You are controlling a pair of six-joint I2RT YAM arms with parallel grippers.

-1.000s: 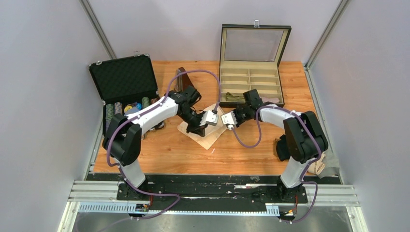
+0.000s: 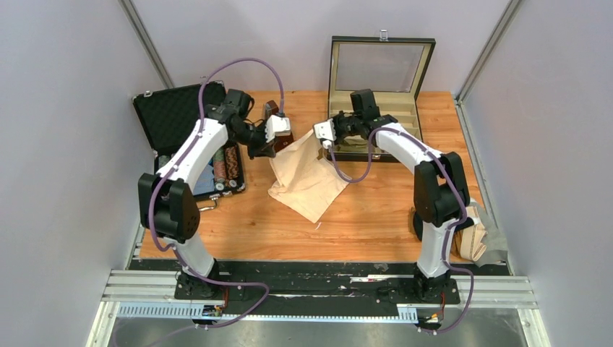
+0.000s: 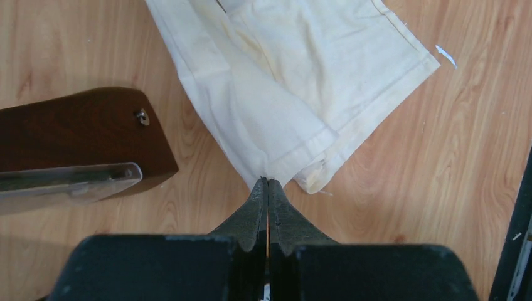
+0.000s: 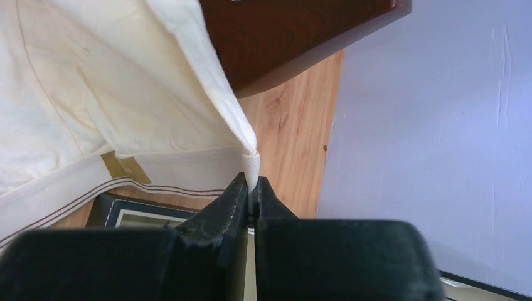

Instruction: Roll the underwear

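Note:
The cream underwear [image 2: 306, 189] is stretched between my two grippers, its front part lying flat on the wooden table and its back edge lifted. In the left wrist view a corner of the underwear [image 3: 263, 135] narrows down to the tips of my left gripper, which is shut on it. Seen from the right wrist, my right gripper is shut on a bunched, folded edge of the underwear [image 4: 223, 103]. A striped waistband [image 4: 56, 194] hangs beside that grip. From above, the right fingertips are hidden.
A dark wooden stand [image 2: 280, 136] is close behind the cloth. The open suitcase [image 2: 181, 108] with rolled items lies left, the compartment box [image 2: 383, 63] back right. A striped cloth [image 2: 471, 238] sits at the right edge. The front middle table is clear.
Both arms have swung toward the back and left from over the cloth. The underwear's back edge has come up off the table and now spans the space between the grippers.

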